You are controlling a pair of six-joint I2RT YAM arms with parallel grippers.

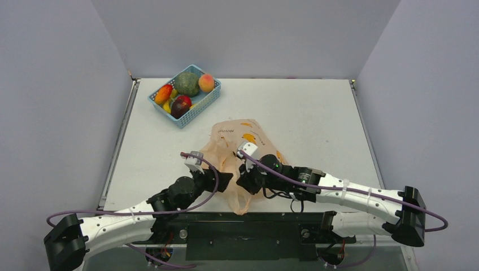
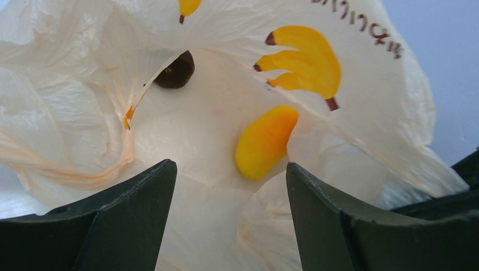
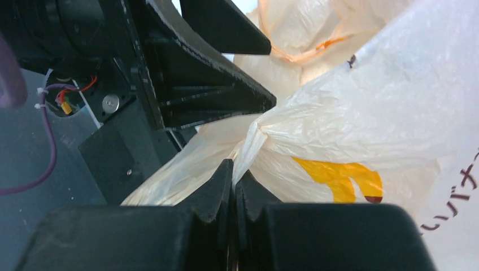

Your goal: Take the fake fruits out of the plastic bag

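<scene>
A thin peach-coloured plastic bag point(image 1: 229, 129) printed with bananas lies in mid-table, its mouth toward my arms. Inside it, in the left wrist view, are a yellow-orange fruit point(image 2: 265, 142) and, farther in, a dark round fruit point(image 2: 177, 70) partly covered by film. My left gripper is open at the bag's mouth; the yellow fruit is ahead, between the lines of its fingers, but not touched. The right wrist view shows my right gripper shut on a gathered fold of the bag, with the left gripper's fingers point(image 3: 220, 90) close by.
A blue basket point(image 1: 195, 111) at the back left holds several fruits, among them a green one point(image 1: 187, 83) and a peach point(image 1: 207, 83). The table's right side is clear. Both grippers are close together near the front edge.
</scene>
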